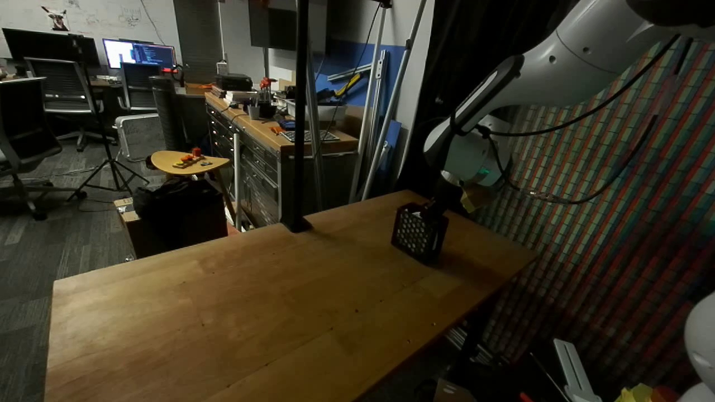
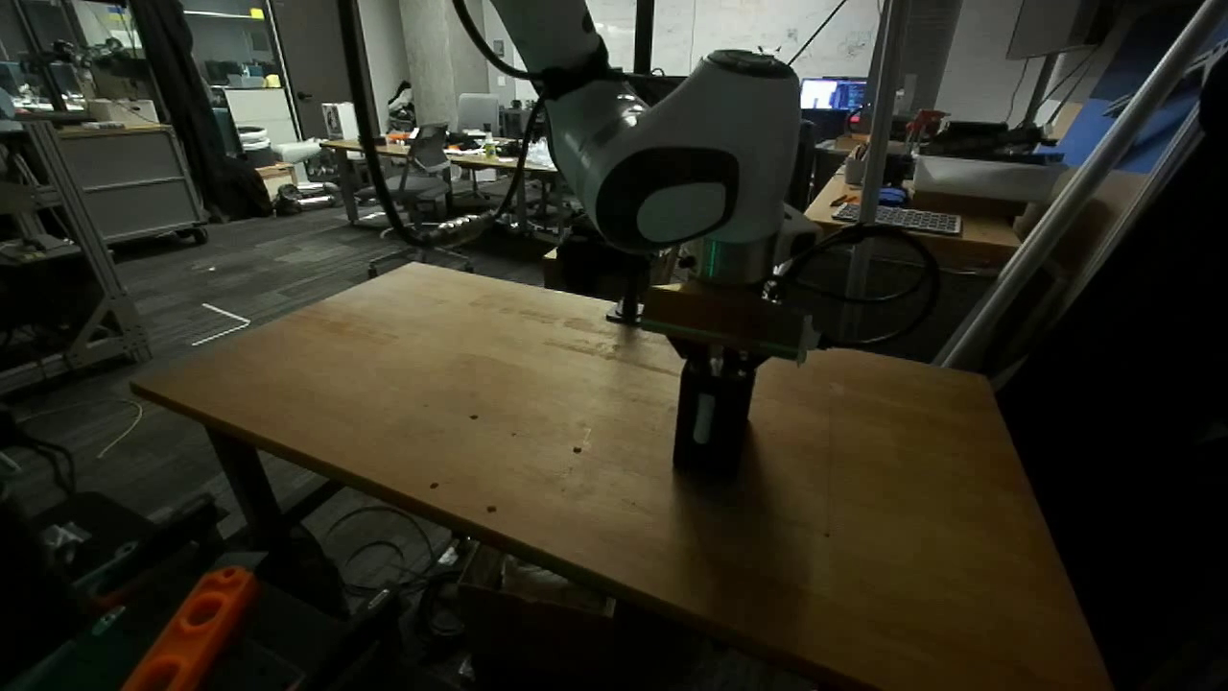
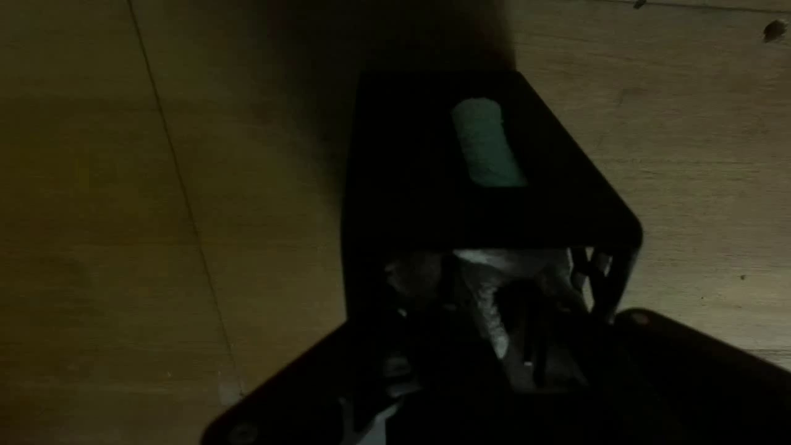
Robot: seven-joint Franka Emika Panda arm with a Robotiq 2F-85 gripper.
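A black basket with perforated sides (image 1: 416, 234) stands upright near the right end of the wooden table. Its solid end wall, with a pale oblong slot (image 3: 489, 144), faces up the wrist view. Pointing down, my gripper (image 2: 720, 363) is at the basket's open top, its fingertips lost in shadow there. In the wrist view the dark arms of the gripper come in from both lower sides over the opening. Crumpled whitish material (image 3: 486, 296) shows inside. Whether the fingers touch or hold anything is too dark to tell.
Most of the wooden table (image 1: 221, 315) is bare. A black post (image 1: 299, 134) rises from its back edge. A cable (image 2: 921, 282) loops out beside the wrist of the arm.
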